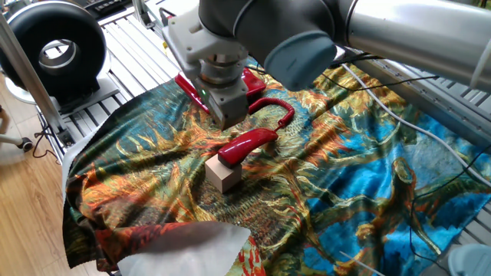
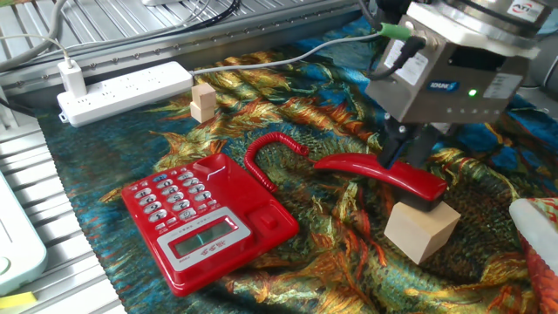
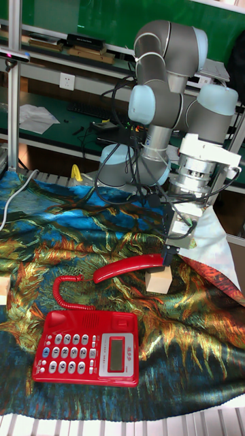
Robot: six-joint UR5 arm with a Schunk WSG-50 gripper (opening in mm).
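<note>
A red telephone handset (image 2: 375, 169) rests with one end raised on a pale wooden cube (image 2: 422, 231). Its coiled cord (image 2: 261, 160) runs to the red phone base (image 2: 216, 222), which has keys and a small display. My gripper (image 2: 406, 155) points down at the handset in exterior view 2, a gap showing between its two dark fingers. Exterior view 1 has the gripper body at the handset's upper left, fingertips hidden. Dark fingers (image 3: 169, 254) appear by the handset's cube end in exterior view 3. Whether they touch it, I cannot tell.
A patterned cloth with folds covers the table. Small wooden blocks (image 2: 202, 103) and a white power strip (image 2: 131, 94) lie behind the phone. A grey cable crosses the cloth. Pale cloth (image 1: 188, 249) lies folded at the near edge in exterior view 1.
</note>
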